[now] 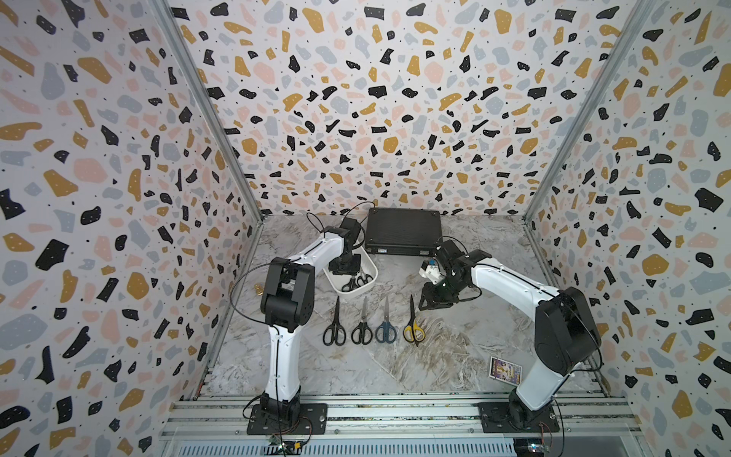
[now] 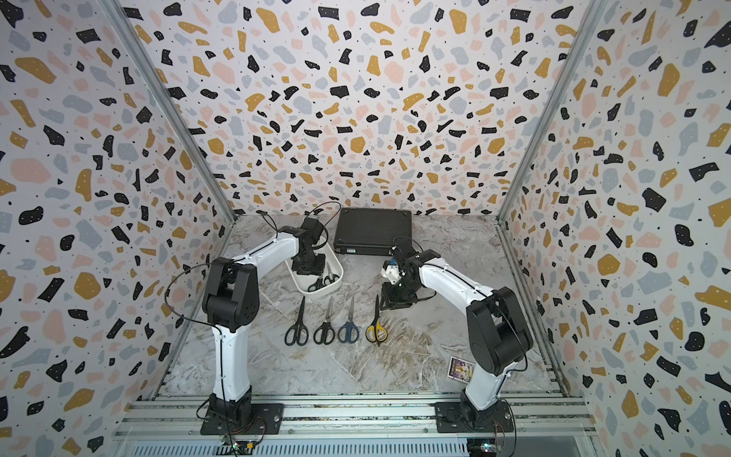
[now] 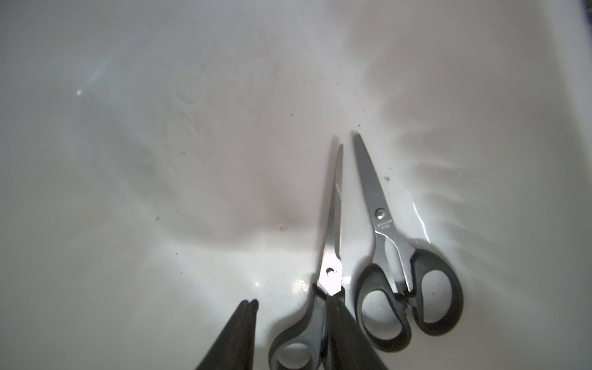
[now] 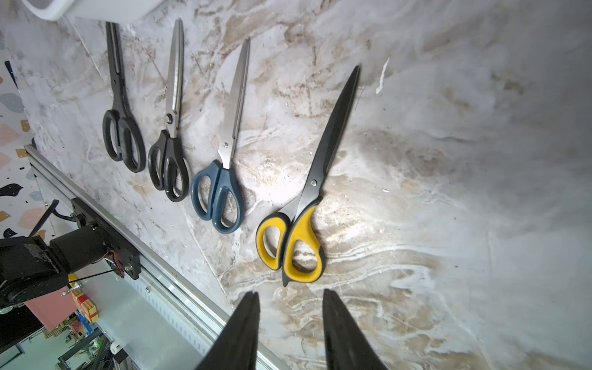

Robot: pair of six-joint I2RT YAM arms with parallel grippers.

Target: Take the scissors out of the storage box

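Note:
Two grey-handled scissors lie in the white storage box (image 1: 371,264). In the left wrist view, the left pair (image 3: 331,246) points its blades away, and the right pair (image 3: 380,212) lies beside it. My left gripper is open inside the box, its fingertips toward the left pair's handle. On the table, a row holds black scissors (image 4: 115,67), a second black-handled pair (image 4: 172,86), blue-handled scissors (image 4: 228,145) and yellow-and-black scissors (image 4: 317,166). Above the table near the yellow pair's handles, my right gripper stands open and empty.
Behind and right of the box sits a black case (image 1: 403,230). A small colourful card (image 1: 505,370) lies at the front right. The tabletop between the row of scissors and the card is clear.

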